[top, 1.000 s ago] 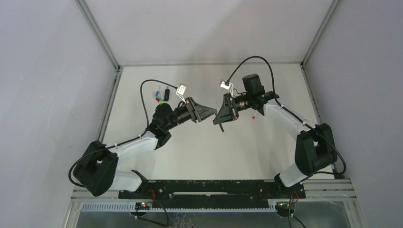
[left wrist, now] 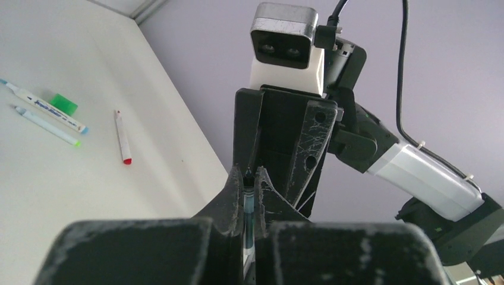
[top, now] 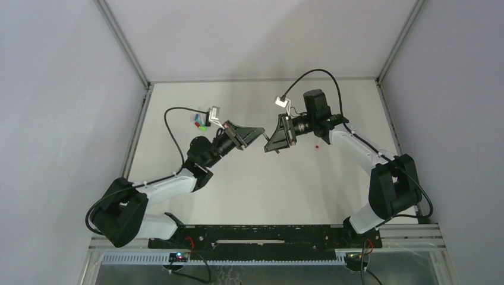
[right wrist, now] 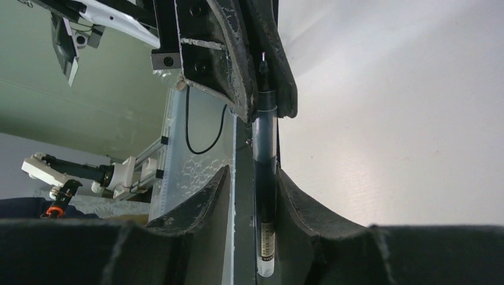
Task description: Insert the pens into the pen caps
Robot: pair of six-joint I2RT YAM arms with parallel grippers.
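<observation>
A dark, clear-barrelled pen [right wrist: 265,160] hangs between my two grippers, its bare point towards the left gripper's side. In the top view, my left gripper [top: 262,130] meets my right gripper [top: 267,148] over the middle of the table. The left gripper is shut on the pen near its point, as the right wrist view shows. My right gripper stands slightly open around the lower barrel, with a gap on the pen's left side. On the table lie a blue-ended pen [left wrist: 50,110], a green-ended pen [left wrist: 47,126] and a red-ended pen [left wrist: 122,138].
A green block [left wrist: 63,104] touches or nearly touches the blue-ended pen. At the table's left, small coloured pieces [top: 197,124] lie together, partly beside the left arm. The front half of the white table [top: 261,196] is clear.
My left gripper has pulled back slightly to the left and up in the top view. The pen now leans more than it did.
</observation>
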